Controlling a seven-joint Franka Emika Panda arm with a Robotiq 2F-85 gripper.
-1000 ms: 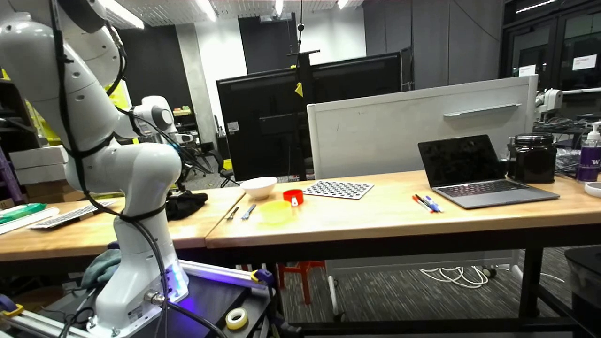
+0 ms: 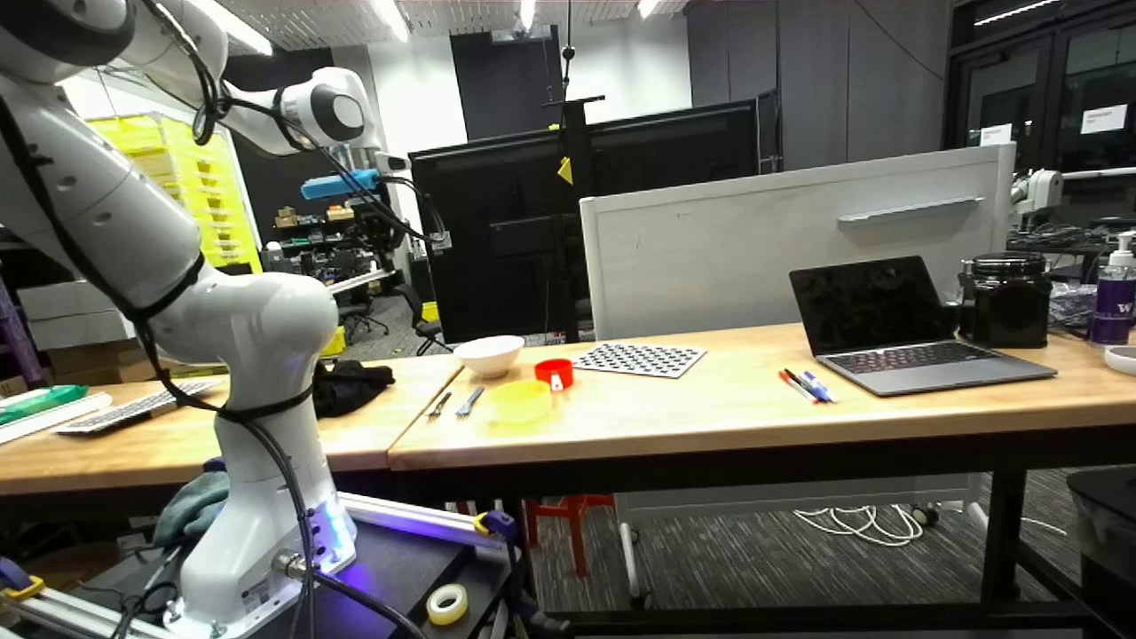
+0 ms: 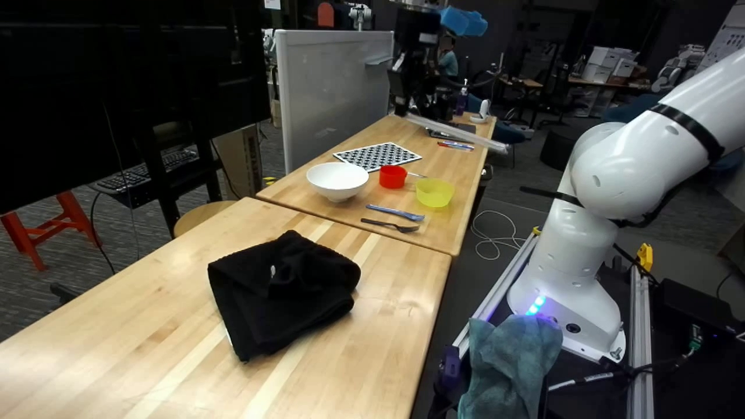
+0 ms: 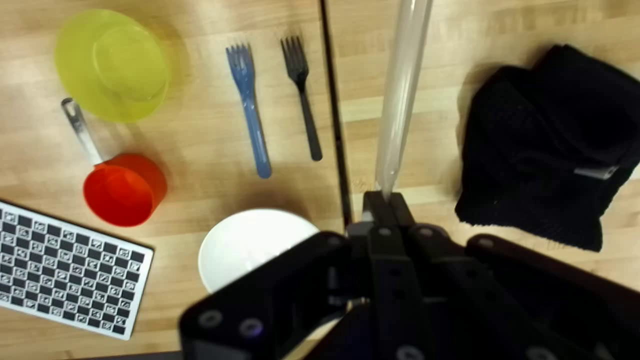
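Note:
In the wrist view, my gripper is shut on one end of a long, thin, translucent stick [image 4: 403, 90], which reaches away from the fingertips. Exterior view 2 shows the same stick [image 3: 457, 132] in the air above the table, tilted slightly down toward its free end. Beneath lie a black cloth item [image 4: 549, 147], a blue fork [image 4: 249, 111], a black fork [image 4: 303, 99] and a white bowl [image 4: 255, 246]. A yellow bowl [image 4: 112, 65] and a red measuring cup [image 4: 125, 189] sit beyond the forks.
A checkered board [image 4: 69, 270] lies near the red cup. The laptop [image 2: 926, 341], several pens [image 2: 807, 385] and a black jar [image 2: 1004, 302] occupy the table's far end. A whiteboard [image 2: 799, 245] stands behind. Bare wood surrounds the black cloth.
The arm has risen, carrying the gripper up and to the right in exterior view 1. The stick now shows there in the air. Items on the table look unmoved.

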